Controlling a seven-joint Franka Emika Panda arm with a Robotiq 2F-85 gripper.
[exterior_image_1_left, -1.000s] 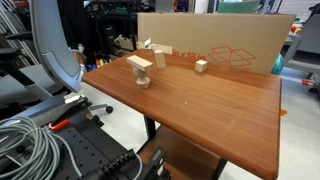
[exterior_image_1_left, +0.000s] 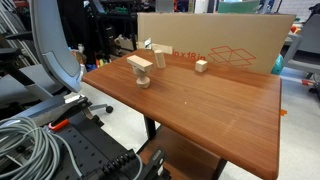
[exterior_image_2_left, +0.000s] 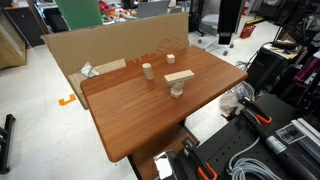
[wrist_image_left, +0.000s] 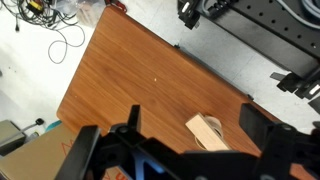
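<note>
A flat light-wood block (exterior_image_1_left: 139, 63) rests across the top of a short rounded wooden piece (exterior_image_1_left: 142, 81) near the table's long edge. Behind it stands an upright wooden cylinder (exterior_image_1_left: 160, 59), and a small wooden cube (exterior_image_1_left: 201, 66) sits apart. Exterior view 2 shows the same flat block (exterior_image_2_left: 179, 77), cylinder (exterior_image_2_left: 148, 71) and cube (exterior_image_2_left: 171, 58). From above, in the wrist view, my gripper is open, its dark fingers wide apart with nothing between them. The flat block (wrist_image_left: 207, 133) appears well below, by the image's lower edge.
The brown table (exterior_image_1_left: 215, 105) is bare over its larger part. A cardboard panel (exterior_image_1_left: 225, 40) stands upright along its far side. Beside the near side lies a dark base with coiled grey cable (exterior_image_1_left: 30, 150).
</note>
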